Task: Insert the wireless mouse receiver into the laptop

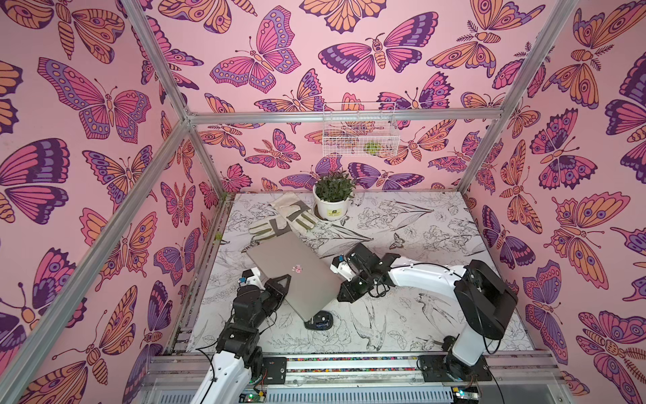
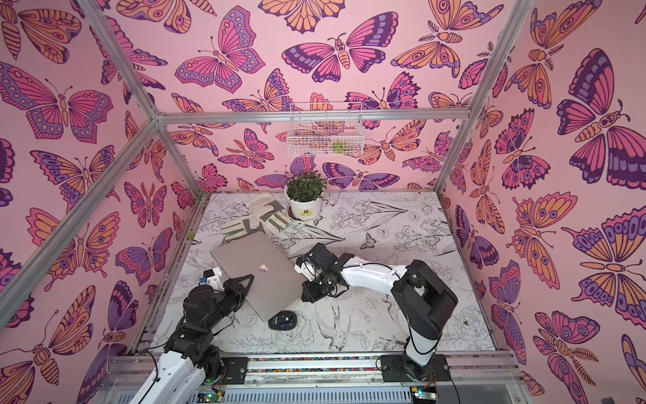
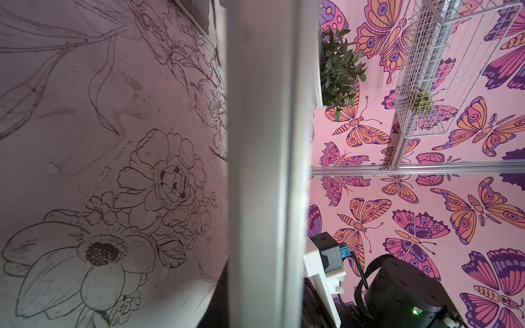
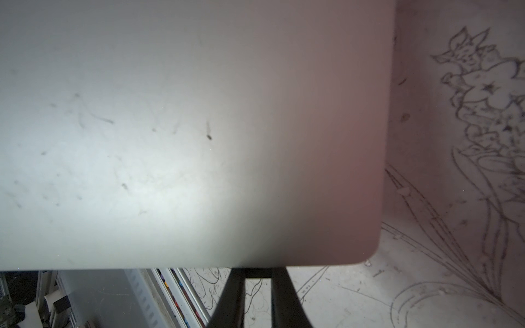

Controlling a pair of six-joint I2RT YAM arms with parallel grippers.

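A closed grey laptop [image 1: 296, 272] is held tilted at an angle above the table; its edge [image 3: 268, 164] fills the middle of the left wrist view. My left gripper [image 1: 281, 285] is shut on its left side, with the fingertips hidden in the left wrist view. At the opposite edge stands my right gripper, its fingers pointing at the laptop's side [image 4: 191, 164] near a rounded corner. A small dark wireless mouse receiver shows between them, right against that edge; I cannot tell whether it sits in a port. Below the laptop's near corner lies a black mouse [image 1: 319, 320].
A pair of work gloves [image 1: 286, 216] lies behind the laptop, beside a white potted plant [image 1: 332, 196]. On the back wall hangs a wire basket [image 1: 360, 138]. The table's right side and front right are free.
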